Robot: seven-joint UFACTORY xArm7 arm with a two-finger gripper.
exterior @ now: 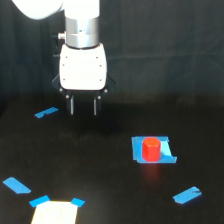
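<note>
My gripper (84, 106) hangs under the white arm at the upper left. Its two dark fingers (97, 104) stand apart, with nothing visible between them. A small red block-like object (151, 149) rests on a light blue patch (168, 156) right of centre, well clear of the gripper and nearer the camera. A cream-white square (54, 212) lies at the bottom left, partly cut off by the frame's lower edge.
Blue tape strips mark the dark table at the left (16, 185), the right (187, 195) and the far left (46, 112); more border the cream square. The table's middle is bare. Behind hangs a dark curtain (160, 50).
</note>
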